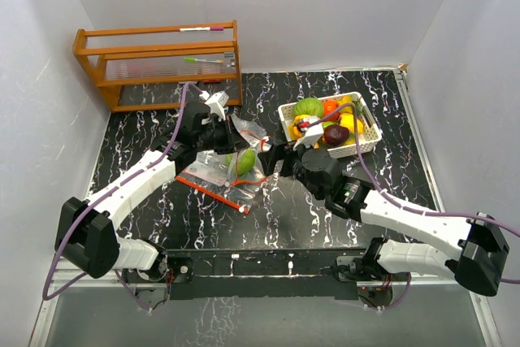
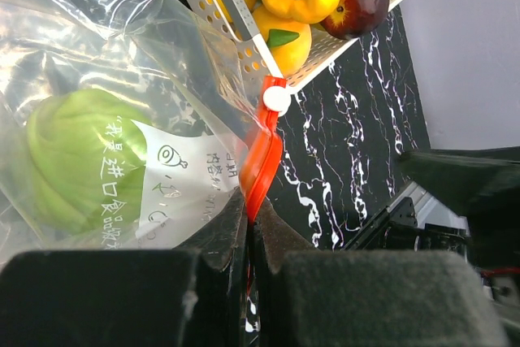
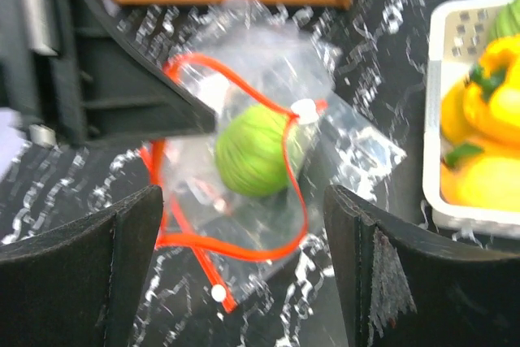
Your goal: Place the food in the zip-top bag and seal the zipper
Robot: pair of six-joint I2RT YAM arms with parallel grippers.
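The clear zip top bag (image 1: 218, 174) lies at the table's centre with a green round food (image 3: 252, 152) inside, its orange-edged mouth spread in the right wrist view. My left gripper is shut on the bag's orange zipper edge (image 2: 262, 154); a white printed label shows through the plastic. My right gripper (image 1: 279, 156) stands open just right of the bag, above it, with nothing between its fingers.
A white basket (image 1: 367, 140) of peppers, a dark red fruit and other produce stands right of the bag. A wooden rack (image 1: 154, 50) is at the back left. The front table is clear.
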